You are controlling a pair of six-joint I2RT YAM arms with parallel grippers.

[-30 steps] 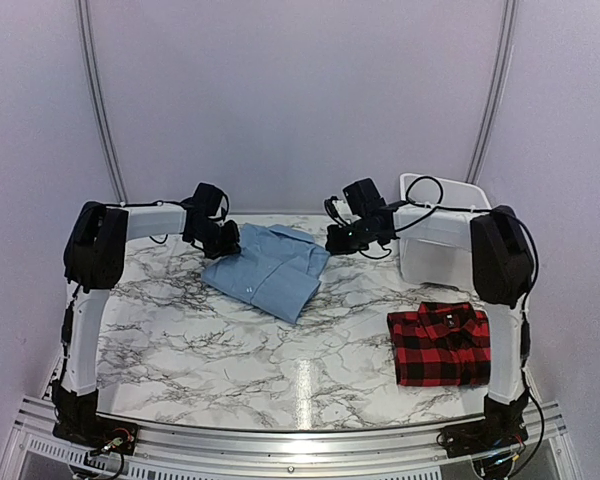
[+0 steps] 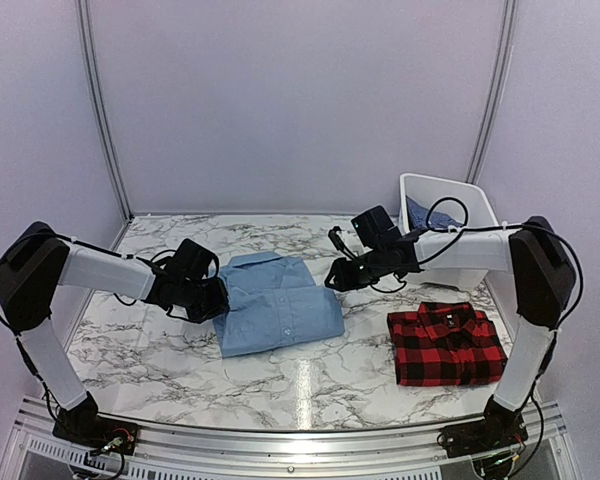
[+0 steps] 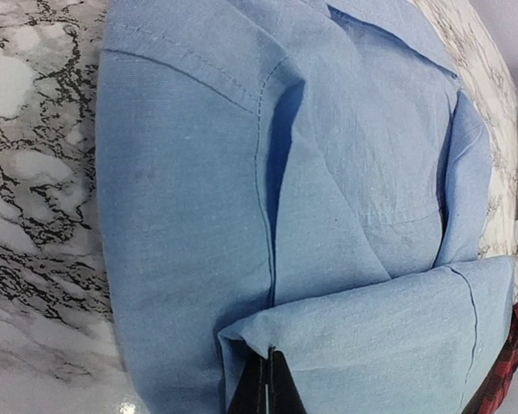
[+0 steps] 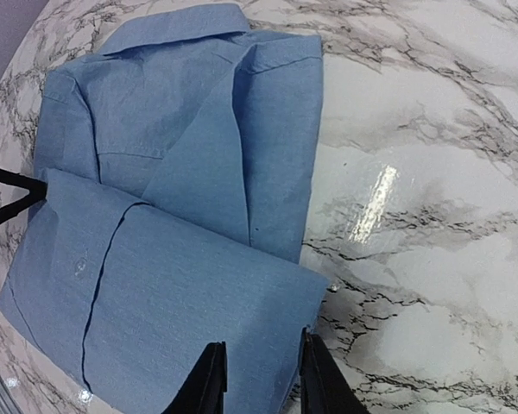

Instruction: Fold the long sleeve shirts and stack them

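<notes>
A light blue long sleeve shirt (image 2: 280,318) lies mid-table, its collar toward the back and its lower part folded up over the body. At the fold's left corner, my left gripper is shut with the thin cloth pinched at its tips. The right gripper stands over the fold's right corner, its fingers (image 4: 214,364) apart, the cloth lying loose below and between them. Folded into a rectangle, a red and black checked shirt (image 2: 445,350) rests at the front right.
A white bin (image 2: 445,190) stands at the back right with dark blue cloth (image 2: 430,215) inside. Marble tabletop (image 2: 260,395) is bare in front of the blue shirt and to its left.
Both arms have come toward the front, the left further. The blue shirt came along, turned from slanted to nearly square, and its lower part spread wider. The right gripper's fingers now stand apart.
</notes>
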